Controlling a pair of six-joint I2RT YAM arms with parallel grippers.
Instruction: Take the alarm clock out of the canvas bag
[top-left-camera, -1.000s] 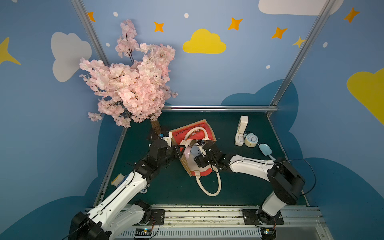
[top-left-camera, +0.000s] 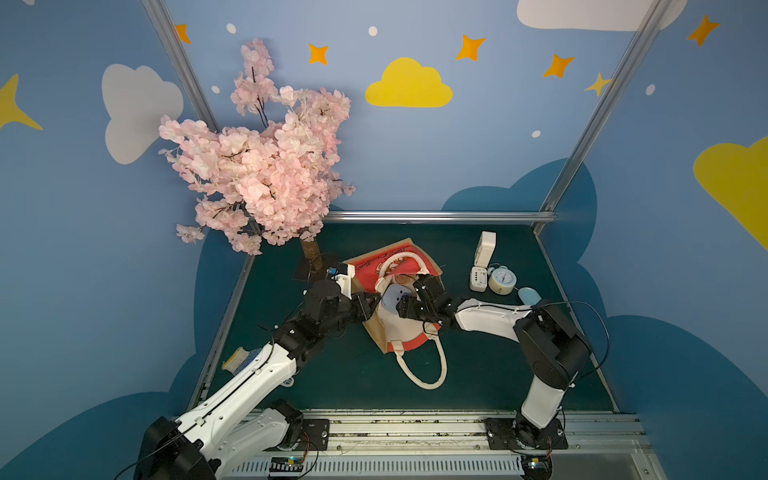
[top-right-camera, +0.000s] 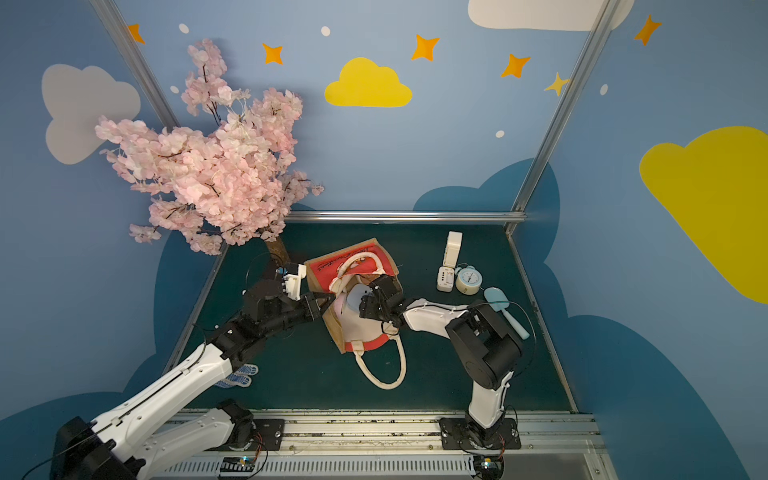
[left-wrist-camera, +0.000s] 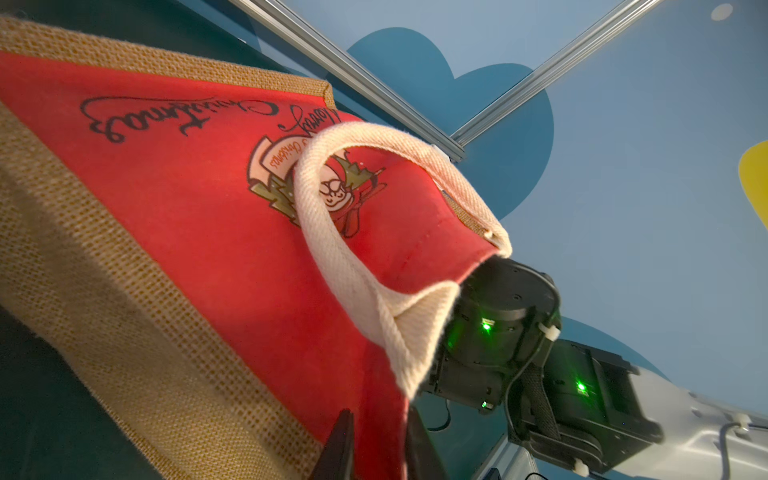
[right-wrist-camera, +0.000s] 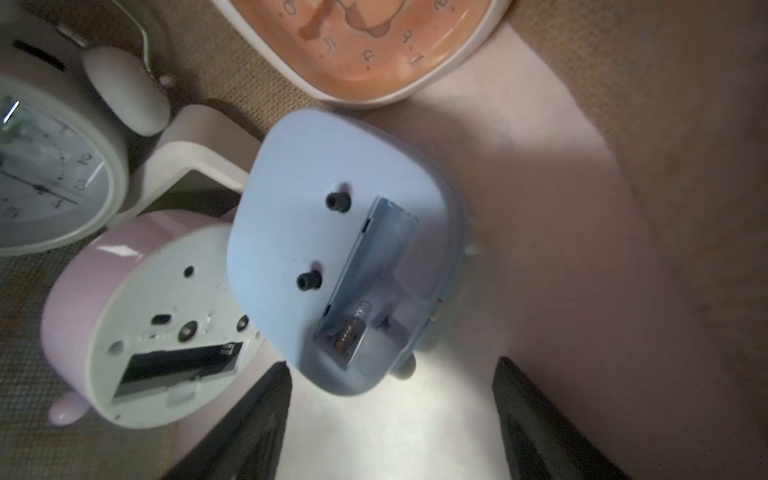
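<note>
The canvas bag (top-left-camera: 376, 268), red with burlap trim and white handles, lies open on the table. My left gripper is at its upper rim by a handle (left-wrist-camera: 320, 216); whether its fingers hold the rim is unclear. My right gripper is inside the bag, open, fingers either side below a blue alarm clock (right-wrist-camera: 280, 192), seen from its back. A pink clock (right-wrist-camera: 88, 304), a white bell clock (right-wrist-camera: 48, 168) and an orange clock (right-wrist-camera: 368, 56) lie beside it.
A blossom tree (top-left-camera: 264, 176) stands back left. A white case (top-left-camera: 484, 256), a round scale-like clock (top-left-camera: 502, 279) and a light blue utensil (top-right-camera: 496, 297) lie at the right. Some small items lie front left. The table is clear in front of the bag.
My left gripper has shifted slightly right at the bag's rim. My right gripper has moved back into the bag's opening, and its arm's elbow has shifted left.
</note>
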